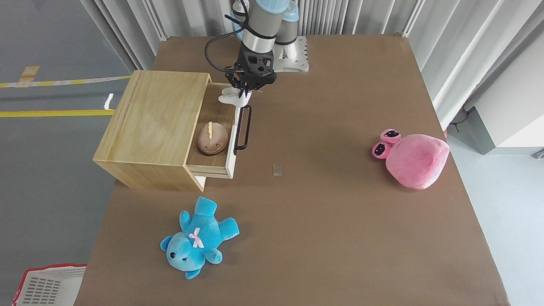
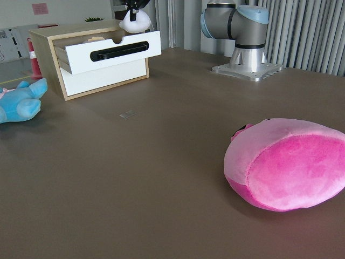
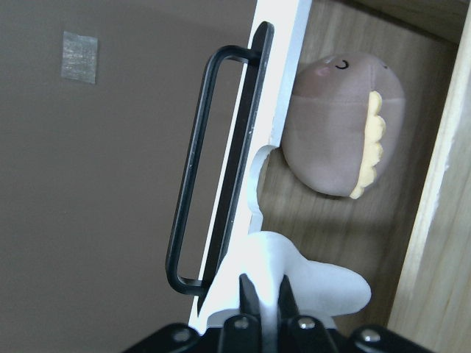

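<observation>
My gripper point(image 1: 243, 92) is shut on a white soft toy point(image 1: 232, 97), holding it over the back end of the open drawer point(image 1: 209, 165) of the wooden cabinet point(image 1: 145, 117). In the wrist view the white toy point(image 3: 324, 283) hangs at the bottom, beside the black handle point(image 3: 184, 184) and partly over the drawer's interior. A brown round plush point(image 3: 331, 132) with a cream crest lies inside the drawer. The left view shows the white toy point(image 2: 135, 22) just above the white drawer front.
A blue teddy bear point(image 1: 206, 234) lies in front of the cabinet, and a pink plush point(image 1: 415, 160) at the right. A small flat square point(image 1: 277, 169) lies on the table, whose middle and front right are clear. A basket point(image 1: 51, 285) stands off the table's front left.
</observation>
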